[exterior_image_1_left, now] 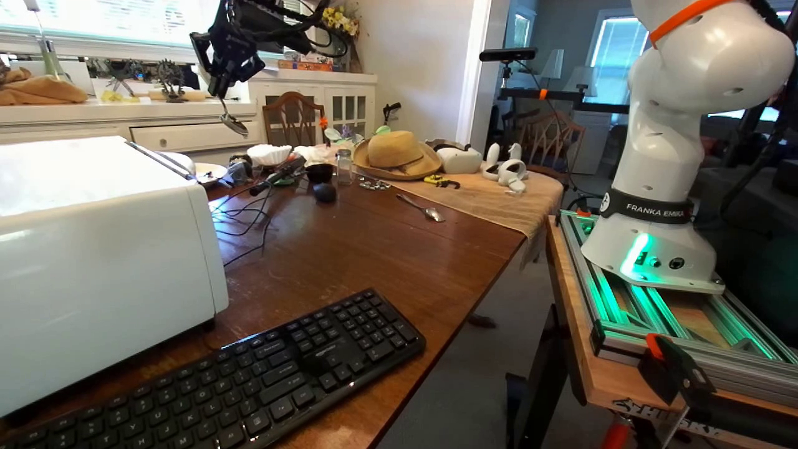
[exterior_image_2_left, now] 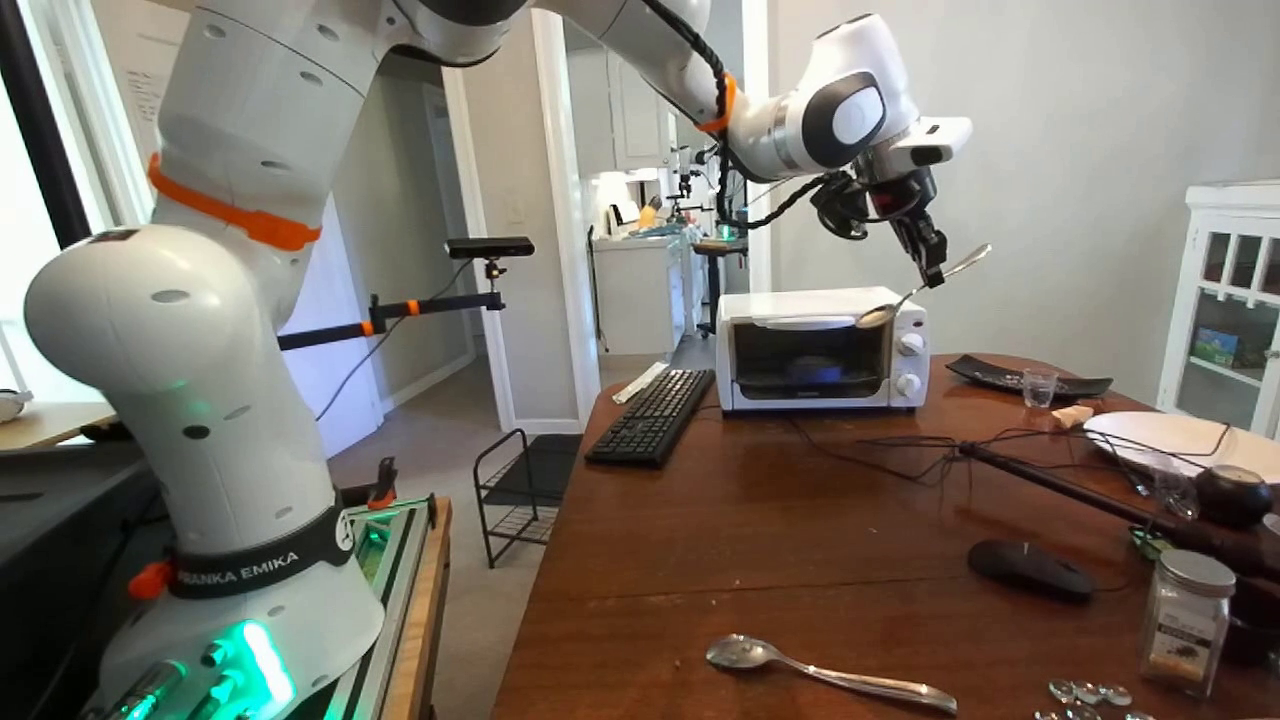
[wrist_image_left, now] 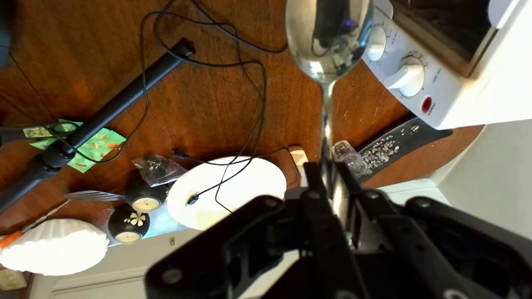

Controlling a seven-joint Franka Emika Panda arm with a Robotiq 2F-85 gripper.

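A silver spoon (wrist_image_left: pixel 326 94) is clamped by its handle in my gripper, which is shut on it; its bowl points away from the fingers. Exterior view 2 shows this gripper (exterior_image_2_left: pixel 936 274) in the air by the white toaster oven (exterior_image_2_left: pixel 822 306), the spoon (exterior_image_2_left: pixel 882 314) slanting across the oven's right side in the picture. In exterior view 1 the gripper (exterior_image_1_left: pixel 219 88) hangs at the top left with the spoon bowl (exterior_image_1_left: pixel 234 124) below it. Another spoon (exterior_image_2_left: pixel 828 676) lies on the near part of the wooden table in exterior view 2.
A keyboard (exterior_image_2_left: pixel 654 414) lies left of the oven, a black tray (exterior_image_2_left: pixel 1020 374) right of it. Cables, a black pole (exterior_image_2_left: pixel 1044 478), a white plate (exterior_image_2_left: pixel 1182 442) and a glass jar (exterior_image_2_left: pixel 1188 618) crowd the table's right. A mouse (exterior_image_2_left: pixel 1029 569) lies near bare middle wood.
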